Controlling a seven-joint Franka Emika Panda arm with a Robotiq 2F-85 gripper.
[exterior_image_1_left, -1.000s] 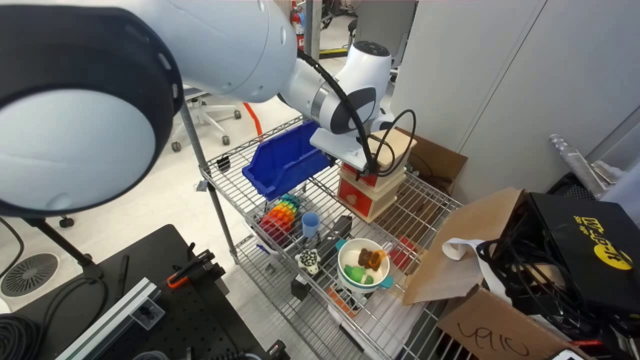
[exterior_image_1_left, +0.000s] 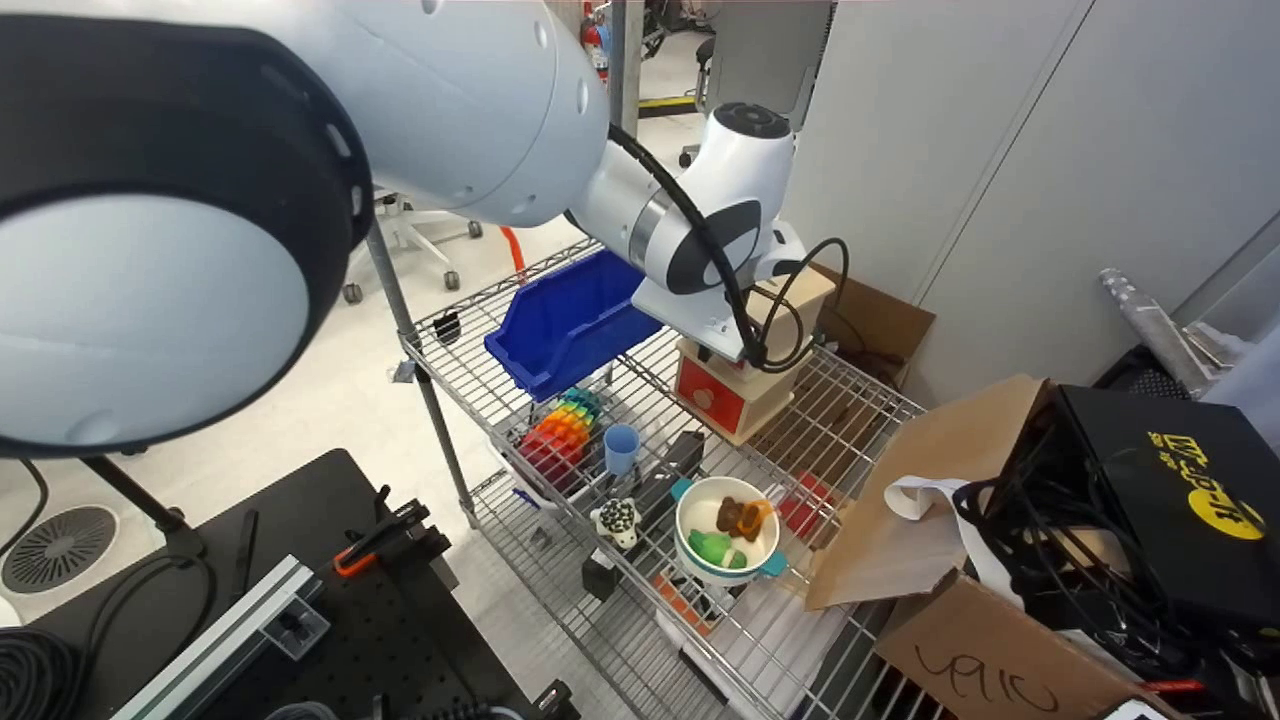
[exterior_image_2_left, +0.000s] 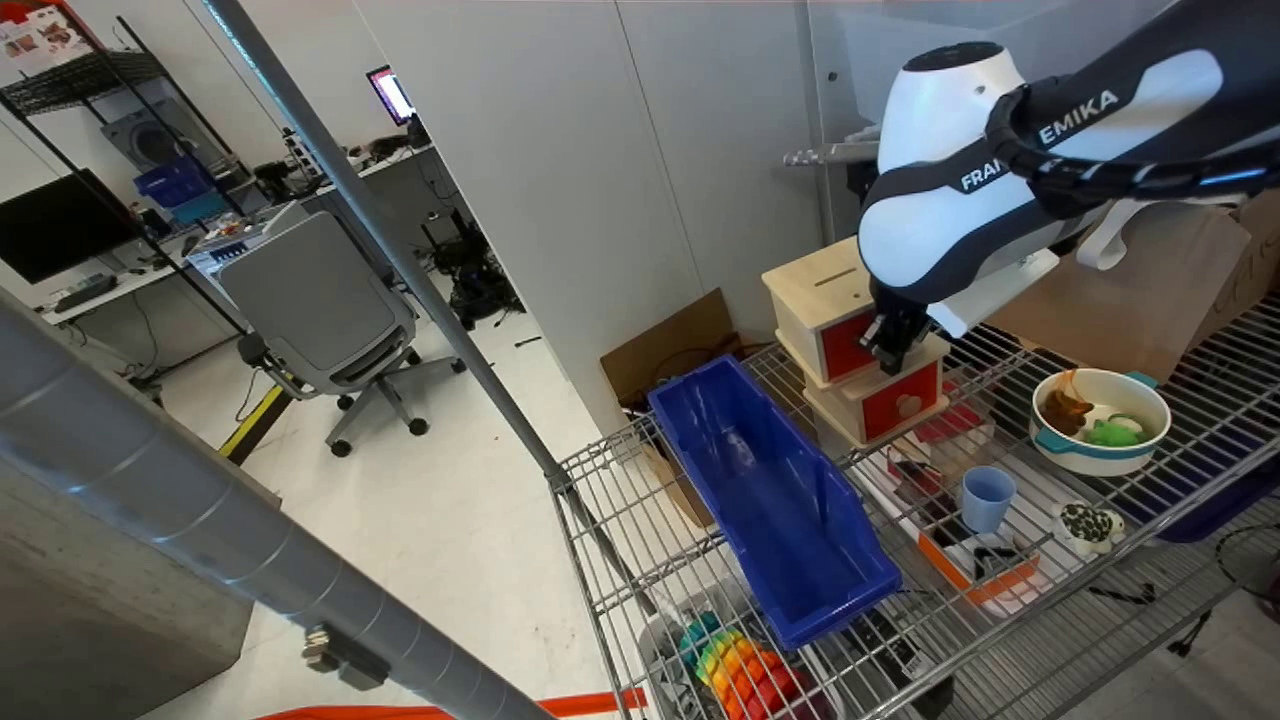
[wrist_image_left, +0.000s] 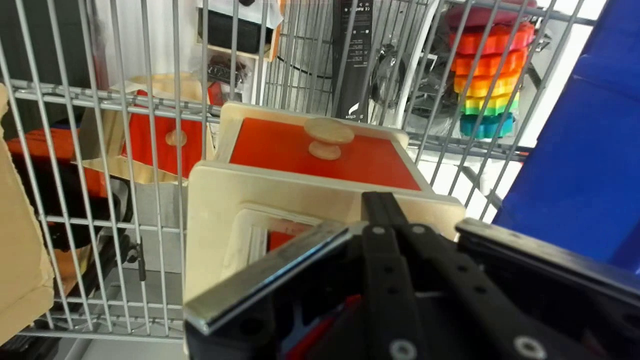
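A wooden box (exterior_image_2_left: 836, 278) with two red-fronted drawers, one above the other, stands on the wire shelf. Its lower drawer (exterior_image_2_left: 902, 403) has a round wooden knob (wrist_image_left: 328, 130), clear of my fingers in the wrist view. My gripper (exterior_image_2_left: 888, 358) is right in front of the upper drawer (exterior_image_2_left: 845, 343) and covers part of its red front. In the wrist view the black fingertips (wrist_image_left: 384, 207) are together, with nothing showing between them. Whether they touch the box, and where the upper drawer's knob is, I cannot tell.
A blue bin (exterior_image_2_left: 768, 504) lies beside the box. Toward the shelf's front are a blue cup (exterior_image_1_left: 621, 448), a spotted toy (exterior_image_1_left: 617, 521) and a white pot (exterior_image_1_left: 699, 540) holding toys. An open cardboard box (exterior_image_1_left: 936, 504) stands to the right in exterior view 1.
In exterior view 1 my hand has shifted a little to the right and downward in front of the wooden box. The objects on the shelf look unmoved.
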